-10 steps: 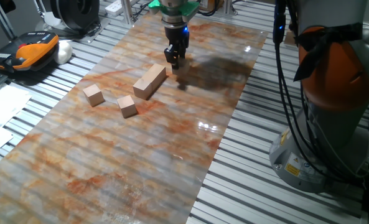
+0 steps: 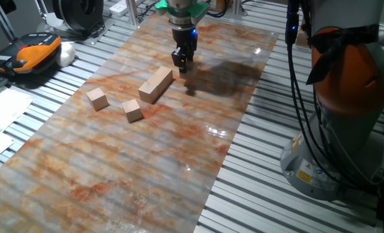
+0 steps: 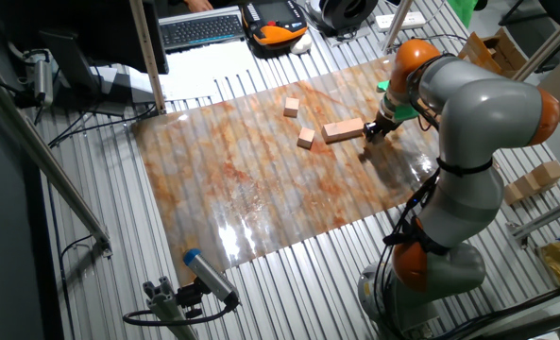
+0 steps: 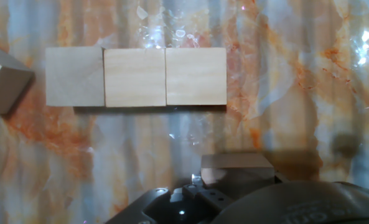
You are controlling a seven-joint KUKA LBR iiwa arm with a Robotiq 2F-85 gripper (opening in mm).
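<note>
My gripper (image 2: 182, 65) hangs low over the far end of the marbled sheet, pointing down. A small wooden block (image 2: 191, 67) is right at its fingertips, partly hidden behind them. From the wrist, that block (image 4: 237, 168) shows beside the dark fingers (image 4: 153, 200) at the bottom; whether they grip it cannot be made out. Close by lies a long wooden bar (image 2: 156, 85), which looks from above like three cubes in a row (image 4: 135, 77) with seams between. Two separate cubes, one nearer (image 2: 132, 110) and one farther left (image 2: 96, 98), rest past the bar's other end.
The marbled sheet (image 3: 261, 198) is bare over its wide left part. An orange and black device (image 3: 272, 25) and a keyboard (image 3: 202, 31) sit beyond its edge. More wooden blocks (image 3: 534, 182) are stacked at the far right, behind the arm.
</note>
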